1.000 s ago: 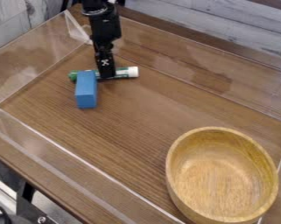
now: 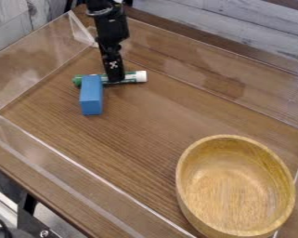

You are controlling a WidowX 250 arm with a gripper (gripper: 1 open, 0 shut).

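A black gripper (image 2: 114, 69) reaches down from the top of the camera view onto a green and white cylindrical object (image 2: 130, 77), like a marker or tube, lying crosswise on the wooden table. The gripper is open; whether its fingertips touch the object is too small to tell. A blue block (image 2: 92, 96) lies just in front of that object, slightly to the left.
A yellow oval bowl (image 2: 234, 217) sits at the front right of the wooden table (image 2: 138, 167). The middle and back right of the table are clear. The table's left edge shows at the lower left.
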